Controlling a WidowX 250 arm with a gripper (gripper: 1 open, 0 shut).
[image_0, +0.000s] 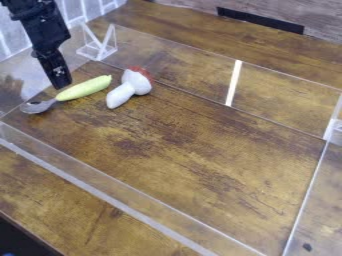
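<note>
My black gripper (51, 72) is at the upper left, above and behind a pale yellow-green elongated object (83, 88) lying on the wooden surface. A silver spoon-like utensil (38, 106) lies at the left end of that object. To the right lies a white plush-like object (127, 87) with some red on it. Whether the gripper's fingers are open or shut is hard to tell.
Clear plastic walls border the wooden work area (201, 150), with a white strip (235, 82) on the back side. The middle and right of the area are otherwise free.
</note>
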